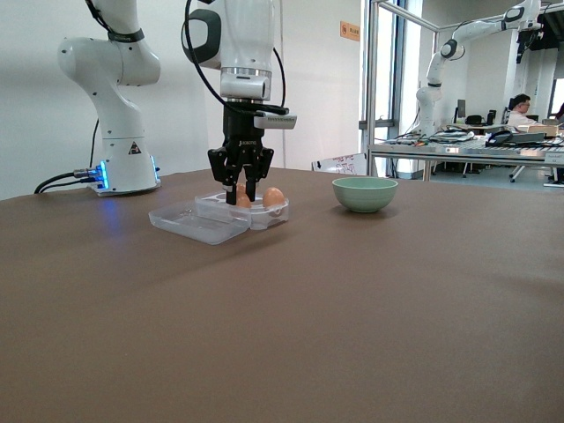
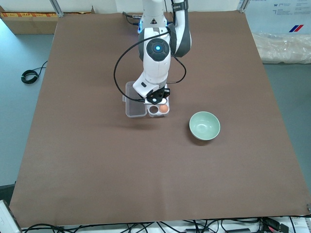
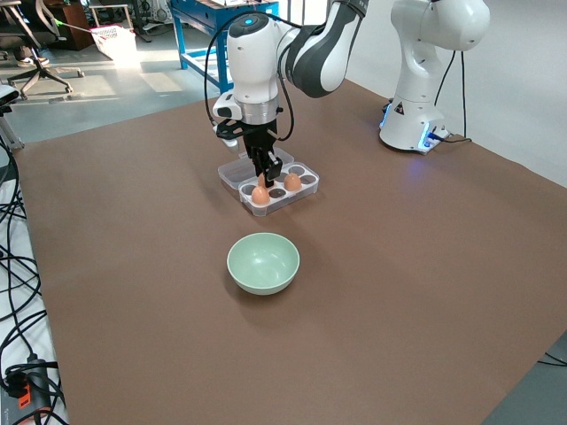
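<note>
A clear plastic egg box (image 2: 136, 110) lies open on the brown table (image 2: 146, 179), holding brown eggs (image 3: 292, 181) with several empty cups. My black gripper (image 1: 241, 194) points down into the box, its fingertips low among the eggs; one egg sits at or behind them, and whether it is held cannot be told. The pale green bowl (image 3: 262, 264) stands empty, to the right of the box in the left and top views and nearer in the right view.
The table is clear around the box and bowl. The arm's white base (image 1: 123, 167) stands behind the box with cables. Cable bundles (image 3: 22, 310) run along a table edge.
</note>
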